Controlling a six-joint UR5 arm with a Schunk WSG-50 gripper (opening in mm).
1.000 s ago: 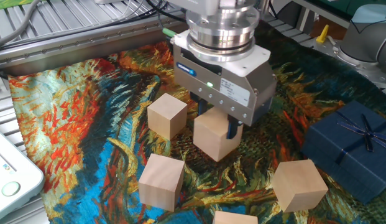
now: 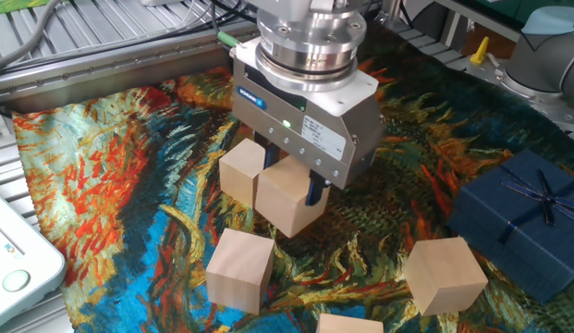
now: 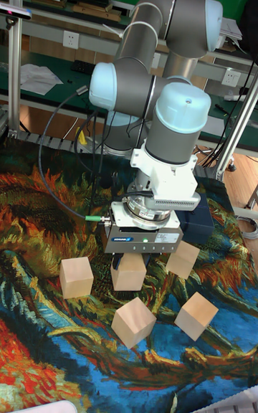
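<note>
My gripper [image 2: 292,185] is shut on a plain wooden cube [image 2: 294,205], with one dark finger on either side of it. Just left of that cube in exterior view 2 stands a second wooden cube [image 2: 238,176]. Their edges meet in this view, but whether they touch I cannot tell. Exterior view 3 shows the held cube [image 3: 128,274] beneath the gripper body, close to the cloth; any gap under it is not clear. Nearer the camera in exterior view 2 are more wooden cubes: one at left [image 2: 240,271], one at right [image 2: 445,276] and one cut off at the bottom edge [image 2: 349,325].
A dark blue ribboned box [image 2: 522,217] sits at the right. The cubes stand on a colourful painted cloth [image 2: 79,185]. A white device [image 2: 18,264] lies at the left edge, and a metal rail [image 2: 120,74] runs behind. The cloth's left side is free.
My gripper and the cube between its fingers have moved left in exterior view 2, closing the gap to the neighbouring cube. The other cubes have stayed put.
</note>
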